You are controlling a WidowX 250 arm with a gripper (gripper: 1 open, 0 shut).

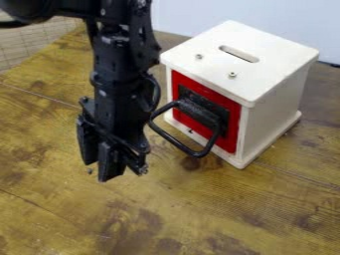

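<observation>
My black gripper (113,149) hangs over the wooden table top in the centre-left, pointing down; whether its fingers are open or shut is hard to tell. To its right stands a white wooden box (259,60) with a slot and two screws on top. Its red front panel (229,139) carries a dark plate and a black handle (200,151) that sticks out toward the gripper's right side.
The wooden table top (186,219) is clear in front and at left. A white wall (279,15) stands behind the box, and a woven mat (27,40) shows at the upper left.
</observation>
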